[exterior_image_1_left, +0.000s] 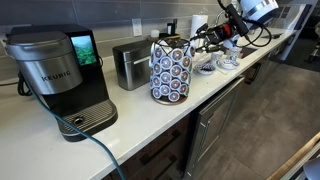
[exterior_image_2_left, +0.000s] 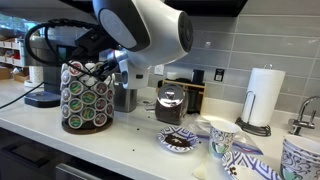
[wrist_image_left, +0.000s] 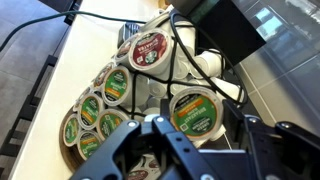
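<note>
A round rack of coffee pods (exterior_image_1_left: 170, 75) stands on the counter, its pods stacked in columns with lids facing outward. My gripper (exterior_image_1_left: 193, 43) is at the upper part of the rack, on the side away from the coffee maker. In the wrist view, a pod with a green and orange lid (wrist_image_left: 195, 113) sits between the fingertips, and the gripper is shut on it. This pod is close against the rack's wire; whether it is clear of its slot cannot be told. In exterior view 2 the arm hides part of the rack's top (exterior_image_2_left: 80, 65).
A Keurig coffee maker (exterior_image_1_left: 65, 85) stands at the near end, with a silver canister (exterior_image_1_left: 132, 65) behind the rack. Patterned bowls (exterior_image_2_left: 222, 137) and a plate (exterior_image_2_left: 178, 139) are farther along. A paper towel roll (exterior_image_2_left: 262, 95) stands at the back. Bare counter lies before the rack.
</note>
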